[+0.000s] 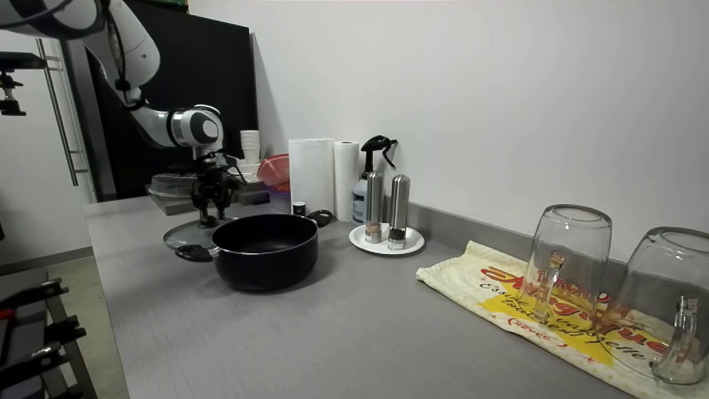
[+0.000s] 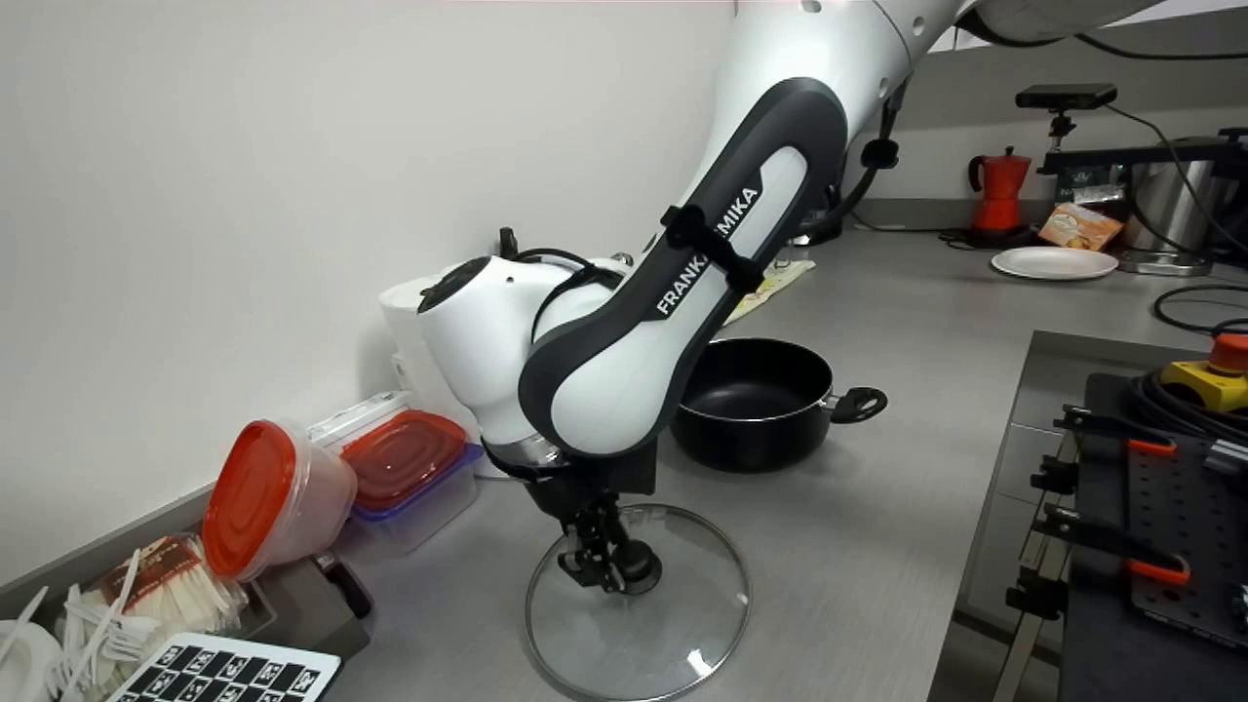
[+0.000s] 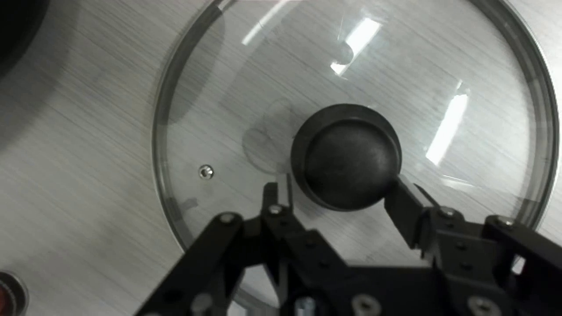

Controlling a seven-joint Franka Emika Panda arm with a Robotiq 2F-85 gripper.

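A round glass lid (image 2: 702,608) with a metal rim lies flat on the counter. In the wrist view its black knob (image 3: 346,158) appears near the middle of the glass. My gripper is low over the lid, fingers part open, one finger to each side of the knob's near edge. The right fingertip (image 3: 408,192) overlaps the knob's edge in that view, while a slim gap shows beside the left one; contact is hard to tell. Beside the lid stands an empty black pot (image 1: 266,266), uncovered, with a handle on each side.
Plastic tubs with red lids (image 2: 404,462) and a paper towel roll (image 1: 312,174) stand along the wall. Two grinders sit on a white plate (image 1: 413,243). Glass mugs (image 1: 565,266) rest upside down on a cloth (image 1: 465,282). The counter's front stretch is clear.
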